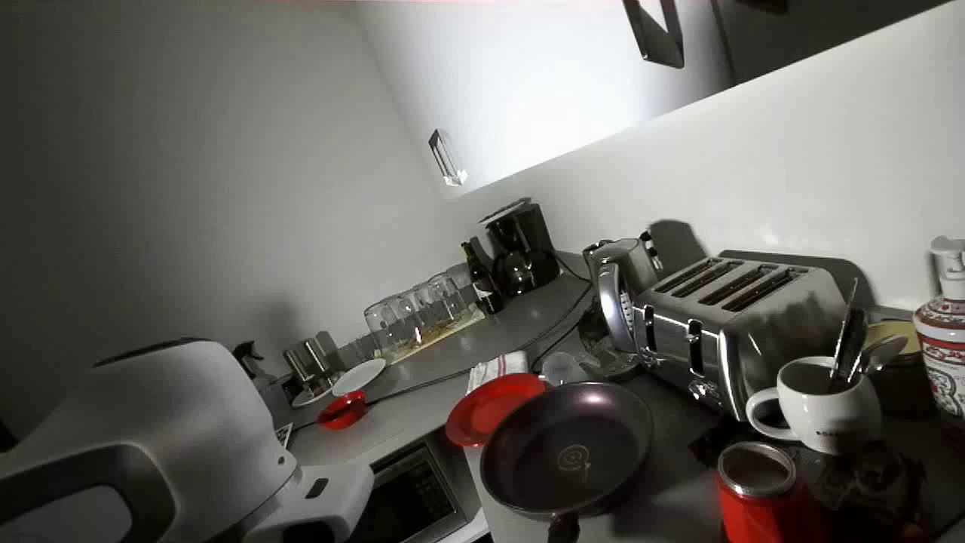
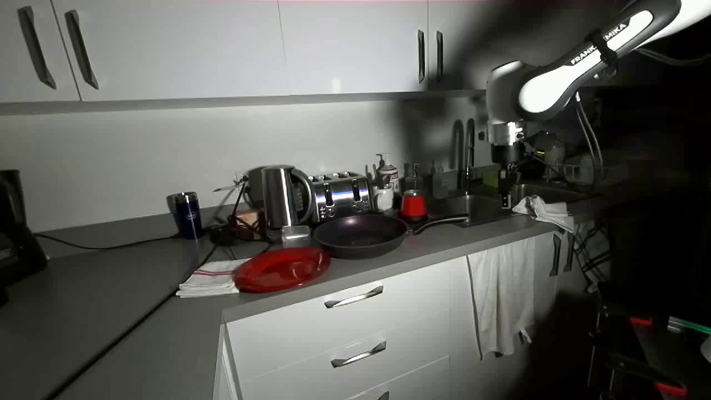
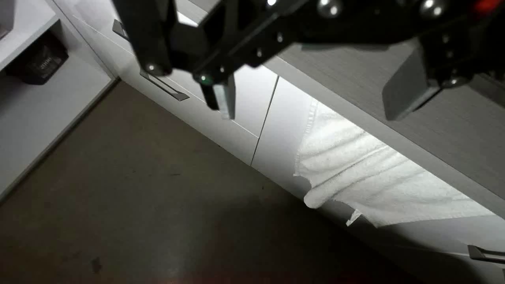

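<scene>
My gripper stands open in the wrist view, its two fingers wide apart with nothing between them. Below it show the counter's front edge, the cabinet fronts and the floor. A white towel (image 3: 364, 165) hangs down the cabinet front, lower than the fingers and apart from them. From exterior view 2, the gripper (image 2: 506, 200) points down near the sink at the right, close to a crumpled white cloth (image 2: 545, 210); whether they touch is unclear. The hanging towel (image 2: 501, 293) is below and left of it.
A frying pan (image 2: 363, 234) has its handle toward the sink. Left of it lie a red plate (image 2: 283, 270) and a folded towel (image 2: 210, 276). Behind stand a kettle (image 2: 278, 196), a toaster (image 2: 341, 194) and a red jar (image 2: 413, 205). The counter's left part is mostly clear.
</scene>
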